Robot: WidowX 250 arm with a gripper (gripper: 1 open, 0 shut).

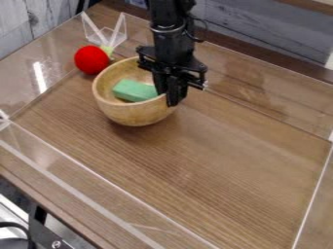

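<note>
A round wooden bowl (pixel 128 112) holds a green block (pixel 134 90) and sits left of centre on the wooden table (pixel 196 185). The black gripper (pixel 173 86) is over the bowl's right side, shut, apparently on the bowl's rim; its fingertips are partly hard to make out.
A red tomato-like ball (pixel 92 59) and a white wire-like object (pixel 107 35) lie behind and left of the bowl. The right and front of the table are clear. A wall rises at the back.
</note>
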